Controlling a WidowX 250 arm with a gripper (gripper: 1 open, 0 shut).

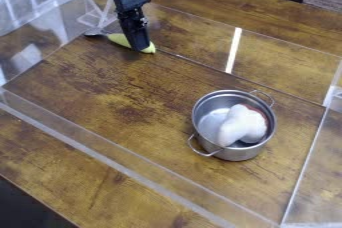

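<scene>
My black gripper (pixel 139 40) is low at the upper left, right over a yellow-green elongated object (pixel 119 40) lying on the wooden table. Its fingers look close together; whether anything is between them is hard to see. A steel pot (pixel 233 148) with two handles stands at the lower right, holding white rounded items (pixel 238 122).
Clear plastic walls (pixel 305 172) border the wooden work surface (pixel 107 122). A pale strip (pixel 234 50) lies toward the back. The middle and lower left of the surface are free.
</scene>
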